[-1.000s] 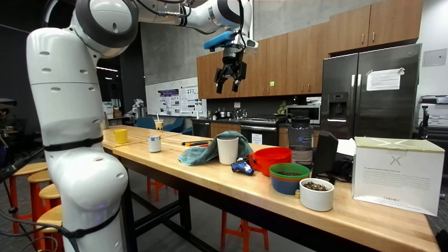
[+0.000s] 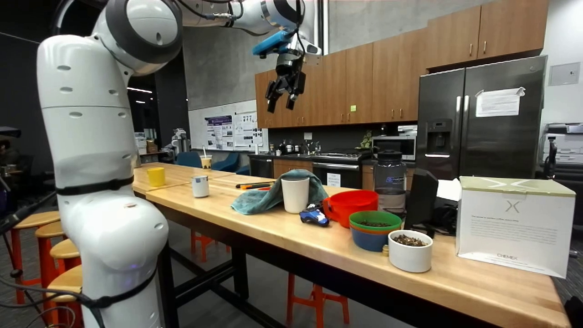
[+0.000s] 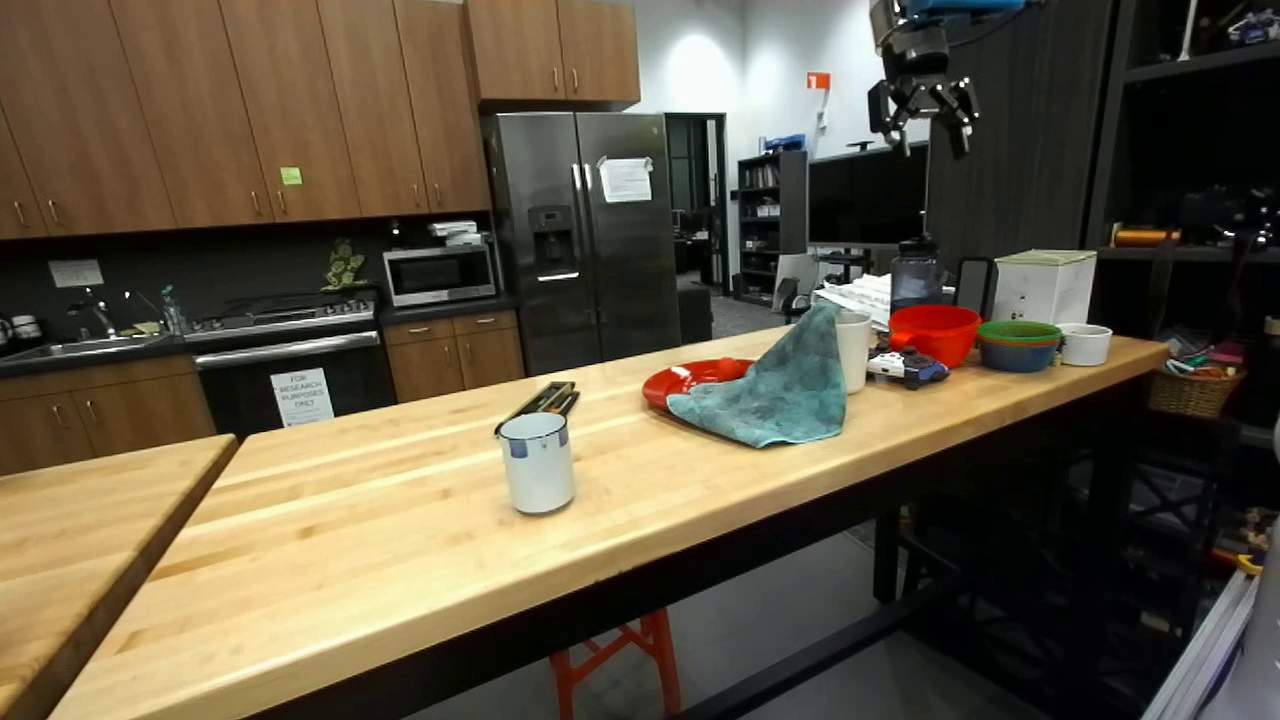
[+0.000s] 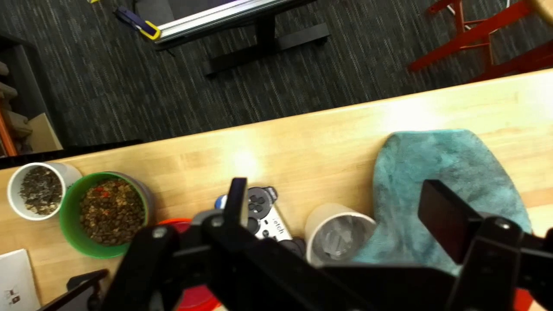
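Note:
High above the table, my gripper (image 2: 281, 104) stands open, its two fingers wide apart and nothing between them. In the wrist view, the white cup (image 4: 339, 230) and the teal cloth (image 4: 440, 171) lie far below, around the gap between the fingers. That cloth is draped over part of a red plate (image 3: 672, 380) in exterior view 2 and touches the cup. A game controller (image 2: 314, 215) rests beside the cup. Further along are a red bowl (image 2: 350, 207), stacked bowls (image 2: 375, 227) with dark bits inside, and a white bowl (image 2: 411, 257).
A white mug (image 3: 539, 466) stands alone, with black-and-orange tools (image 3: 540, 400) behind it. A dark bottle (image 2: 389, 180) and a white box (image 2: 513, 227) stand toward the table's far end. Bare wood (image 3: 360, 540) surrounds the mug.
In exterior view 1 my gripper has risen and shifted left, staying open. The things on the table have not moved.

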